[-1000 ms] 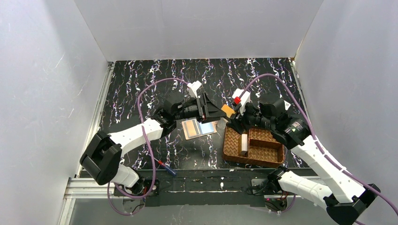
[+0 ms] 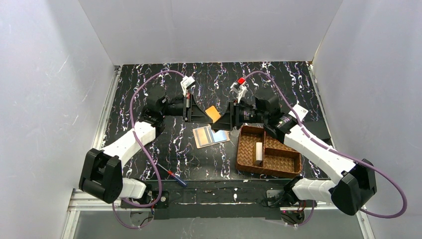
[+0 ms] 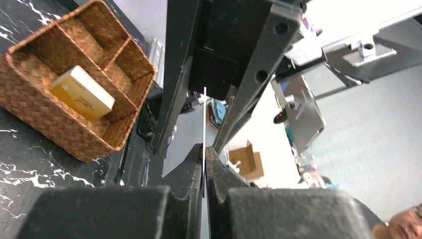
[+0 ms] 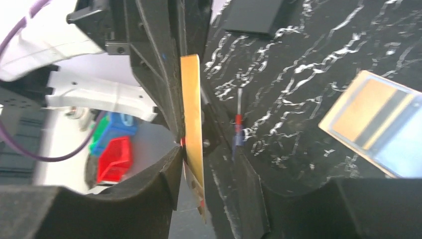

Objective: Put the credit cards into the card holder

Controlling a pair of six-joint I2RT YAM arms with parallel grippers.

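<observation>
An orange card (image 2: pixel 212 114) stands between the two grippers, above the table's middle. In the left wrist view my left gripper is shut on this card, which shows edge-on as a thin pale line. My right gripper is open, its fingers spread on either side of the card's lower end. There the card (image 4: pixel 193 109) lies close against one finger; whether they touch, I cannot tell. Below the grippers, a flat tan card holder (image 2: pixel 203 145) with orange, grey and light-blue panels rests on the dark marbled table.
A woven divided basket (image 2: pixel 282 174) stands at the right, with a small yellow-and-white box (image 3: pixel 79 94) inside. A screwdriver (image 2: pixel 178 179) lies near the front left edge. The back of the table is largely bare.
Both grippers have shifted left from near the basket, the card along with them. Lately the right gripper moved further left, closer to the left one, and more of the card shows between them.
</observation>
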